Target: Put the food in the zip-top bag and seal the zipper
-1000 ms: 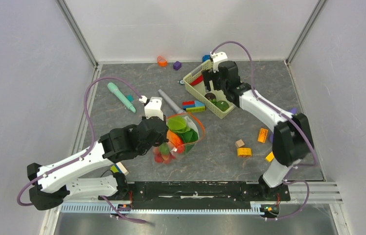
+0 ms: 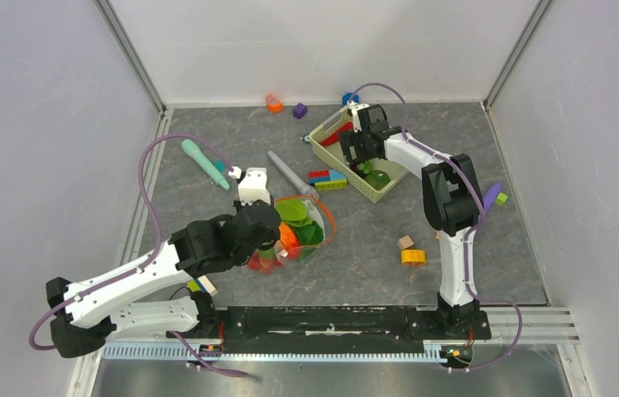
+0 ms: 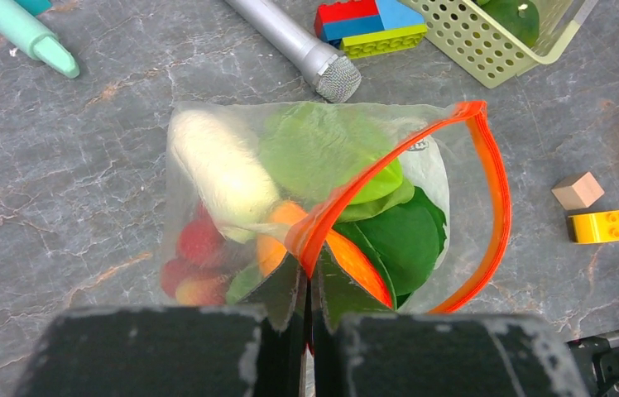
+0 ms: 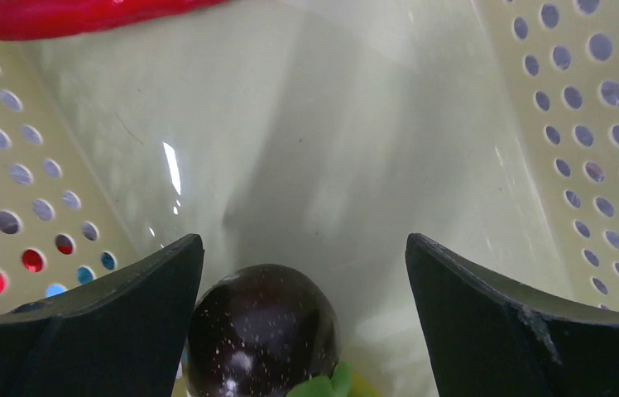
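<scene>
The zip top bag (image 3: 223,165) with orange zipper holds leafy greens, a pale long vegetable, red and orange produce. My left gripper is shut on the bag's zipper edge. My right gripper stands open inside the perforated basket (image 2: 319,141), above a dark round eggplant (image 4: 261,331). A red pepper (image 4: 91,18) lies farther along the basket floor; a green round vegetable (image 2: 376,179) sits at its near end.
A grey microphone (image 2: 290,172), stacked bricks (image 2: 328,184) and a mint marker-like object (image 2: 203,164) lie around the bag. Wooden and yellow blocks (image 2: 413,257) are at right. The front middle-right table is fairly clear.
The right arm has swung over and settled lower into the basket above the eggplant. The left gripper and bag have shifted slightly left.
</scene>
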